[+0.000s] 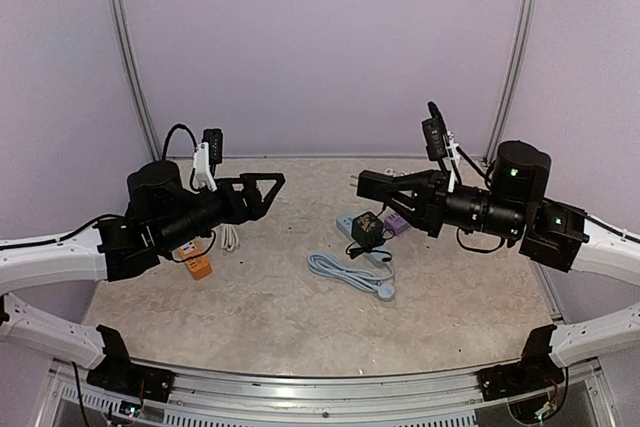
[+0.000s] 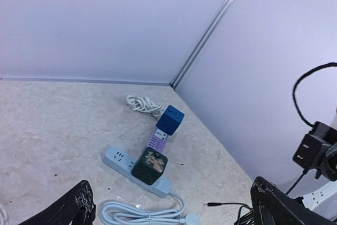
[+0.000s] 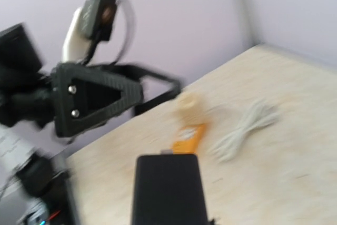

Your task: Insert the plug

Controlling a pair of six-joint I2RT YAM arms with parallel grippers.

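Observation:
A black plug (image 1: 375, 186) is gripped in my right gripper (image 1: 408, 193), its metal prongs pointing left. Its dark body (image 3: 168, 191) fills the bottom middle of the right wrist view and hides my fingers there. The plug's thin black cable hangs below, its end (image 2: 226, 204) showing at the lower right of the left wrist view. My left gripper (image 1: 268, 195) stands open and empty, apart from the plug. On the table below, a pale blue power strip (image 2: 117, 157) has a dark green cube (image 2: 149, 166) on it. A purple strip (image 2: 157, 140) carries a blue cube (image 2: 170, 120).
The strip's pale blue cord (image 1: 340, 269) lies coiled in front, ending in a round plug (image 1: 386, 291). An orange strip (image 1: 196, 263) and a bundled white cord (image 1: 229, 237) lie at the left. The front of the table is otherwise clear.

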